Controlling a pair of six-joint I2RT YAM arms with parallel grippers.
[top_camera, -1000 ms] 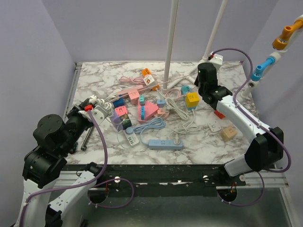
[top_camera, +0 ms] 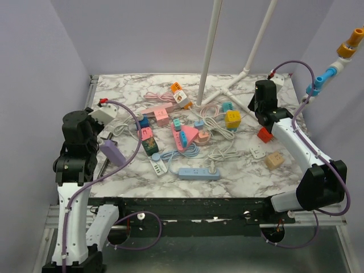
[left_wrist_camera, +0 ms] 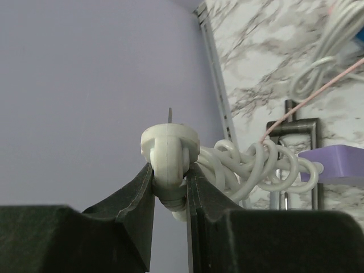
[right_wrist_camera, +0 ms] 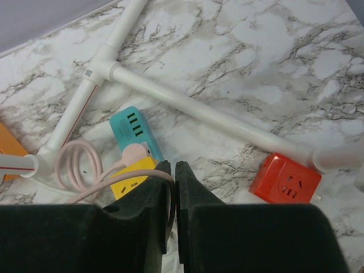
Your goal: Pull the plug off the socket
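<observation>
In the left wrist view, a white plug [left_wrist_camera: 169,148] with a thin prong pointing up is clamped in my left gripper, which is shut on it. A coiled white cable [left_wrist_camera: 256,165] trails to its right, with a thin pink line leading off over the table. My right gripper is shut on a pale pink cable [right_wrist_camera: 133,174] that curves in from the left. Close by, a round pink plug [right_wrist_camera: 135,152] sits at a yellow socket block [right_wrist_camera: 120,185], partly hidden by the right gripper. The top view shows that yellow block [top_camera: 232,119] left of my right arm.
A teal socket strip [right_wrist_camera: 132,126] and a red socket [right_wrist_camera: 285,181] lie near the right gripper. White pipes [top_camera: 207,51] rise at the back. Beside the left arm, a purple block [top_camera: 112,152] leans. Several sockets and cables, including a blue strip [top_camera: 199,173], fill the middle.
The left arm has swung toward the back and looks smaller from above. The right gripper shifted right. The yellow block moved slightly right, and the purple block is now tilted.
</observation>
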